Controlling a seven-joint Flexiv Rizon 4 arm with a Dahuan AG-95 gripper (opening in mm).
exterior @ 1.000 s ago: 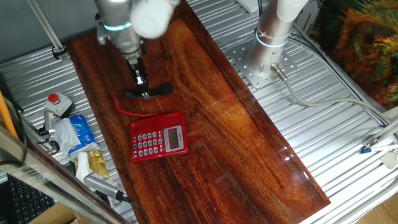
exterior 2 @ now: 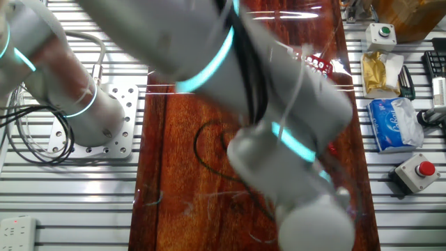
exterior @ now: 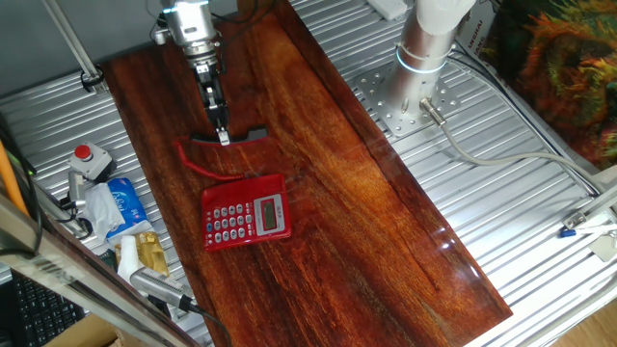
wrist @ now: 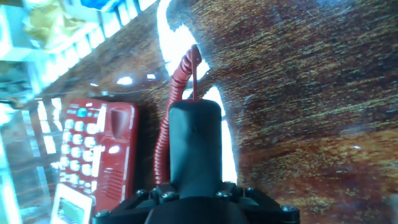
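The dark handset [exterior: 253,133] runs crosswise at the tip of my gripper [exterior: 224,137], which is shut on its middle. Against the wrist view, the black handset [wrist: 196,140] fills the centre and hides my fingertips. A coiled red cord [wrist: 163,140] hangs near its far end and trails towards the phone. The red telephone [exterior: 246,212], with grey keys and a small display, lies on the wooden board nearer the front. In exterior view 2 my arm covers the gripper and most of the phone [exterior 2: 315,63].
The wooden board [exterior: 386,251] is bare to the right of the phone. Off its left edge are a red-topped button box [exterior: 89,161], a blue tissue pack [exterior: 125,205] and a gold packet [exterior: 151,253]. The base plate [exterior: 403,111] stands off the right edge.
My gripper and the handset have shifted slightly towards the back of the board together. The arm's upper links have swung back out of view. The phone has stayed in place.
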